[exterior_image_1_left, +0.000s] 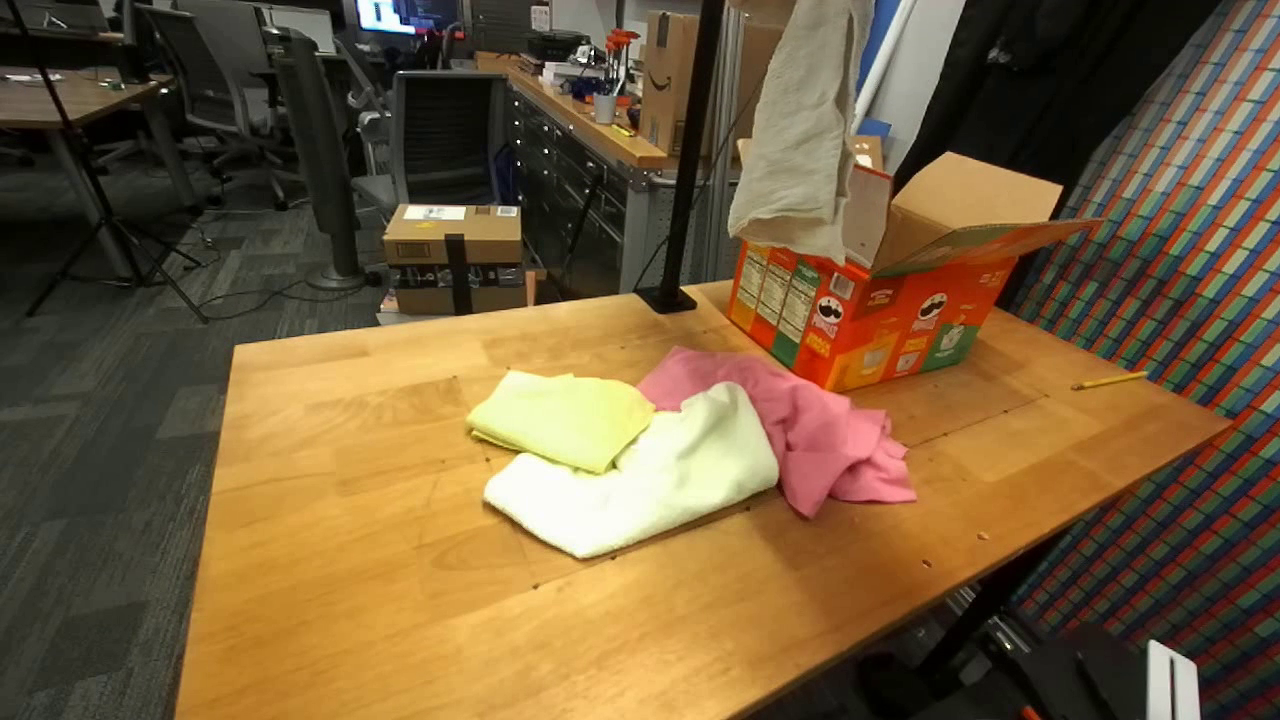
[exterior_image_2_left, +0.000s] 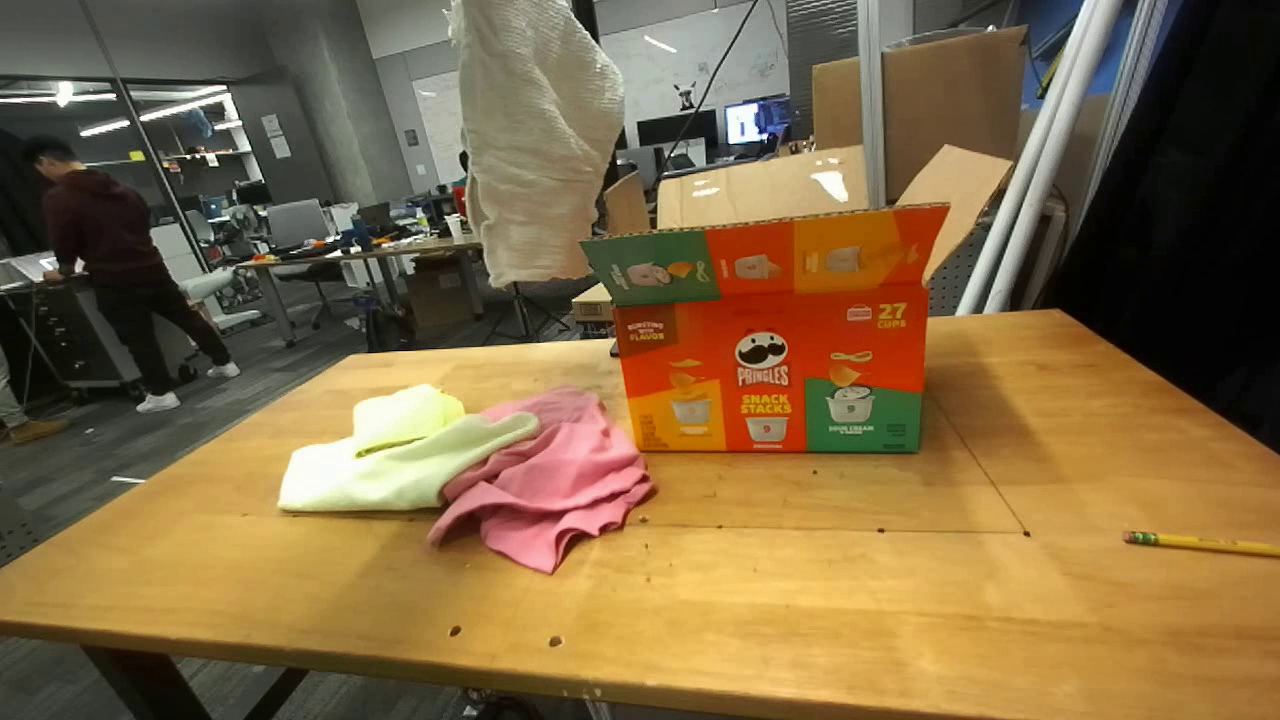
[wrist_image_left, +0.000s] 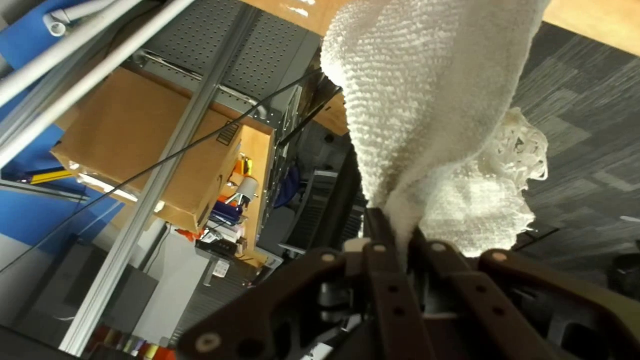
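A white textured cloth (wrist_image_left: 420, 90) is pinched between the fingers of my gripper, which is shut on it. In exterior view 1 the same white cloth (exterior_image_1_left: 804, 132) hangs in the air at the near-left side of the open Pringles box (exterior_image_1_left: 876, 312); the arm is out of that frame. Exterior view 2 shows the white cloth (exterior_image_2_left: 540, 144) to the left of the box (exterior_image_2_left: 774, 360) and higher than most of it. On the table lie a folded yellow cloth (exterior_image_1_left: 564, 418), a pale green-white cloth (exterior_image_1_left: 648, 480) and a crumpled pink cloth (exterior_image_1_left: 828, 438), overlapping each other.
The wooden table (exterior_image_1_left: 360, 540) is bare at its left and front. A pencil (exterior_image_1_left: 1110, 380) lies at the right end. A black post (exterior_image_1_left: 690, 180) rises at the back edge, close to the box. The box flaps (exterior_image_1_left: 972, 192) stand spread open.
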